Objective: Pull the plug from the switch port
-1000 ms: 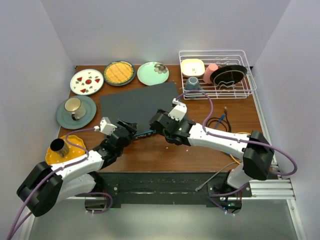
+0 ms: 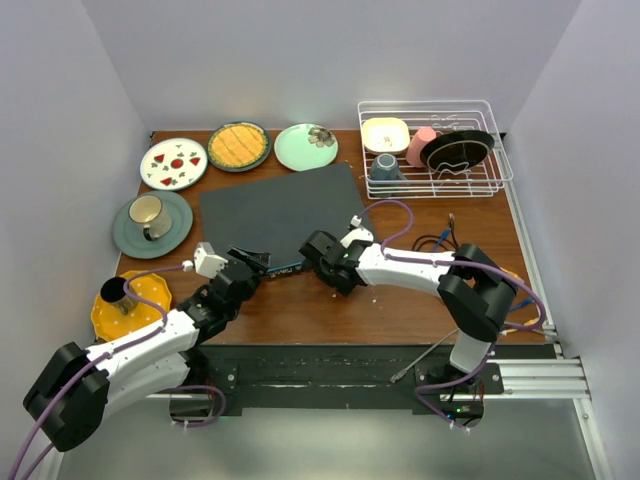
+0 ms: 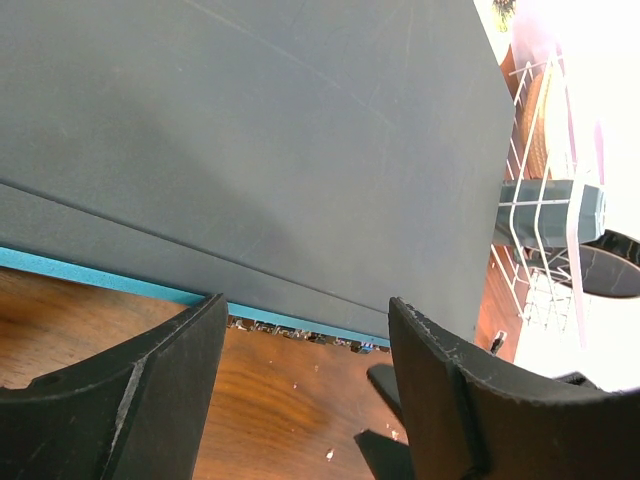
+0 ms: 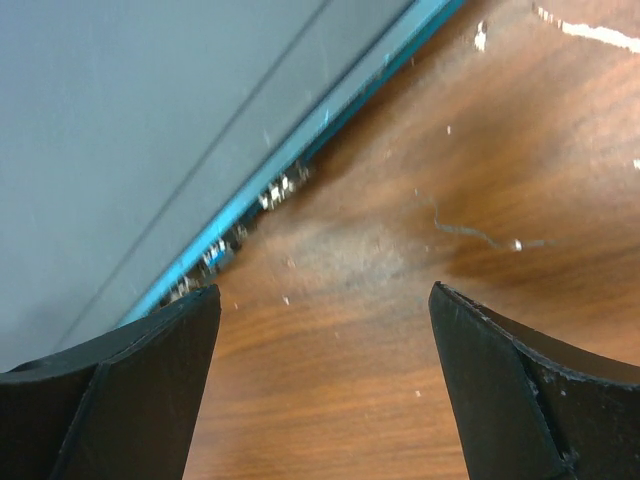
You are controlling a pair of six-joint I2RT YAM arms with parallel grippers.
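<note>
The dark grey switch (image 2: pixel 270 210) lies flat mid-table, its teal front edge and row of ports (image 3: pixel 290 330) facing me. In the right wrist view small connectors (image 4: pixel 220 255) sit along that edge; which holds a plug I cannot tell. My left gripper is open over the front edge, the ports seen between its fingers. My right gripper is open low over the wood by the ports' right part, nothing between its fingers.
Plates and a mug (image 2: pixel 150 218) line the left and back, a yellow tray (image 2: pixel 140 315) is at front left, a dish rack (image 2: pixel 465 180) at back right. Loose cables (image 2: pixel 440 240) lie right of the switch.
My right arm has come down and forward toward the table's front, its gripper lower by the switch's edge. My left arm has shifted slightly toward the front left.
</note>
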